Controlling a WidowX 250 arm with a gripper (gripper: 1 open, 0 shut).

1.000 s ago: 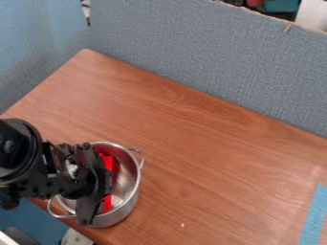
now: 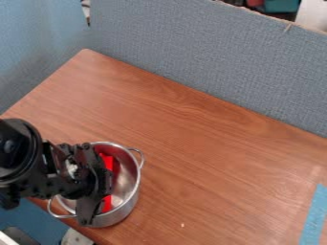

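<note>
A steel pot [image 2: 120, 211] with two handles stands at the lower left of the wooden table. Inside it lies a red object [image 2: 110, 167], partly hidden by my black gripper [image 2: 96, 204], which reaches down over the pot from the left. The arm covers the pot's left part, and I cannot see clearly where the fingertips are or what lies between them.
Grey-blue padded walls [image 2: 205, 67] bound the table at the back and left. A strip of blue tape [image 2: 315, 212] lies at the right edge. The middle and right of the table [image 2: 217, 163] are clear.
</note>
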